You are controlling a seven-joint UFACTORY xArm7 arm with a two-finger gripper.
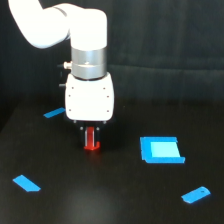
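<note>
A small red block (92, 141) stands on the dark table at the centre left, under my white gripper (91, 132). The gripper's fingers are dark and hard to make out against the table; they appear to be at the block's sides, around its upper part. Whether they press on it is not clear.
A blue tape square with a pale centre (163, 150) lies to the right. Short blue tape strips lie at the left (26, 184), back left (54, 112) and front right (196, 194). The dark table (120, 190) is otherwise clear.
</note>
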